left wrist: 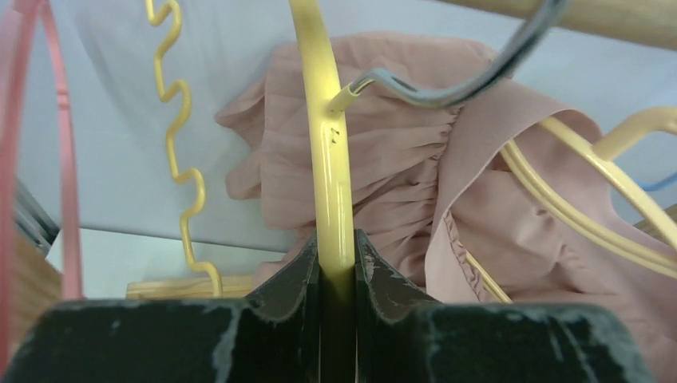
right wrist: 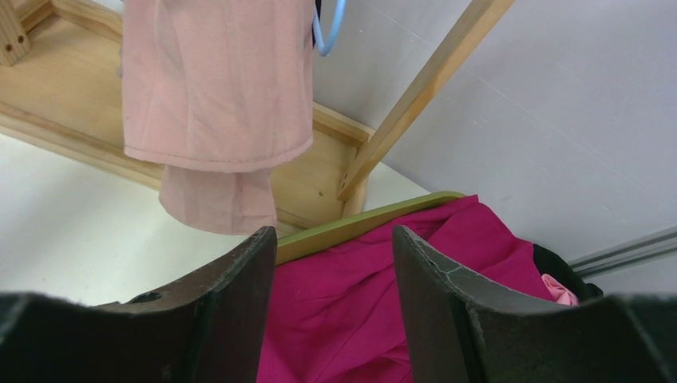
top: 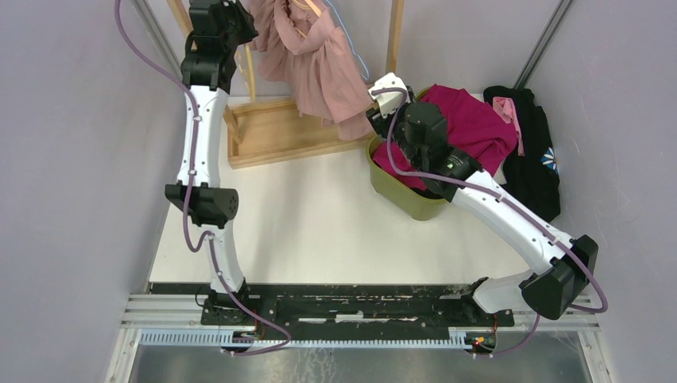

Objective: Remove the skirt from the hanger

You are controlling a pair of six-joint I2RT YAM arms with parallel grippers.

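The pink skirt (top: 319, 76) hangs on hangers from the wooden rack at top centre; in the left wrist view its ruffled waist (left wrist: 375, 159) lies behind several yellow hangers. My left gripper is shut on an upright yellow hanger (left wrist: 331, 199), with metal hook above and a wooden bar at top right. In the right wrist view the skirt's lower part (right wrist: 215, 88) hangs at upper left, and my right gripper stands open below it, over the green basket, with nothing between its fingers.
The green basket (top: 407, 203) holds magenta cloth (top: 471, 128), with black clothing (top: 531, 183) at its right. A blue hanger (top: 351, 40) hangs right of the skirt. The white table (top: 295, 231) is clear in the middle and front.
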